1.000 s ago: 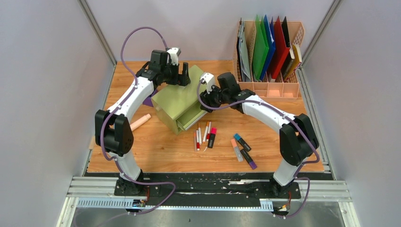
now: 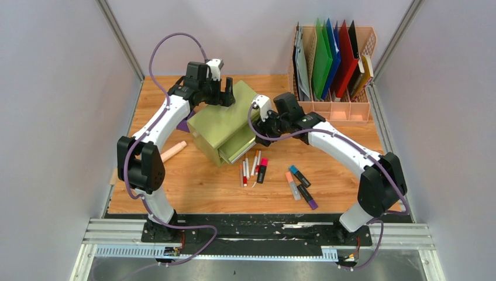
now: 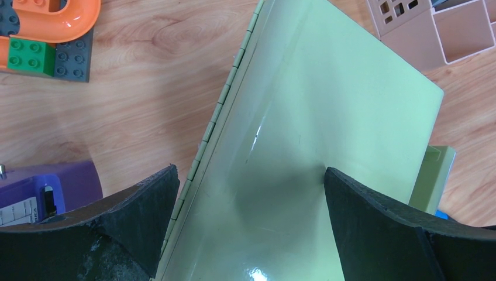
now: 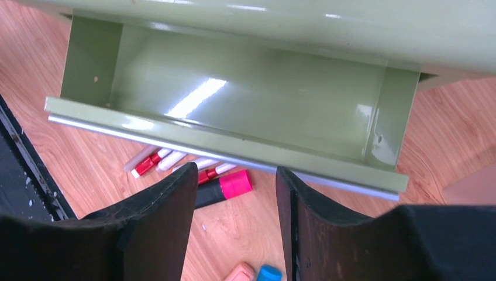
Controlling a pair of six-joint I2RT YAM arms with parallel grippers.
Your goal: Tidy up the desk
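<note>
A green metal cabinet [image 2: 216, 123] stands tilted mid-desk, its empty drawer [image 4: 245, 93] pulled out. My left gripper [image 2: 225, 93] is open, resting over the cabinet's top [image 3: 292, 117]. My right gripper [image 2: 263, 136] is part open beside the drawer front; in the right wrist view its fingers sit below the drawer's lip, nothing visible between them. Thin pens [image 2: 245, 172] and a pink-capped marker [image 2: 262, 171] lie in front of the drawer. More markers [image 2: 304, 193] lie to the right.
A pink file rack [image 2: 327, 105] with coloured folders stands at the back right. A pink roll [image 2: 174, 150] lies left. Bricks [image 3: 35, 55] and a purple object [image 3: 52, 181] show near the left gripper. The front left desk is clear.
The right arm has shifted slightly toward the front and right, the gripper moving down along the drawer. The left arm looks unchanged; the cabinet's drawer has come slightly further out.
</note>
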